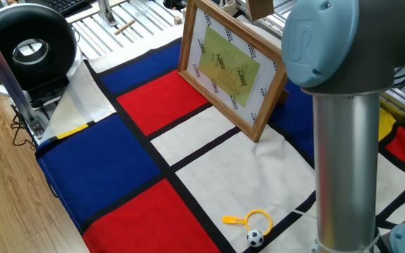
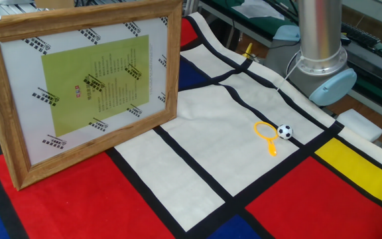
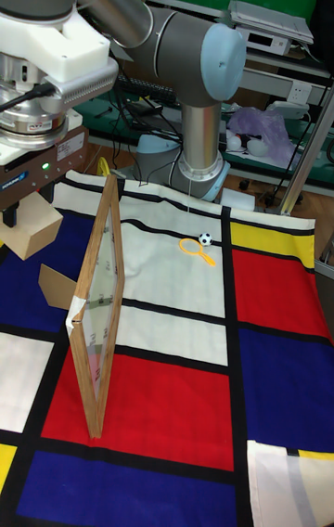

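Note:
At the left edge of exterior view 3, my gripper is shut on a small brown cardboard box; only part of its dark fingers shows. The box also shows at the top edge of exterior view 1, behind the picture frame. A wooden picture frame with a green-yellow sheet stands upright on the cloth, propped by a brown back stand. The box is on the frame's back side, higher than the stand and apart from it.
A yellow magnifier-like ring and a small football lie together on a white patch of the colour-block cloth. A black round device stands at the left in exterior view 1. The cloth in front of the frame is largely clear.

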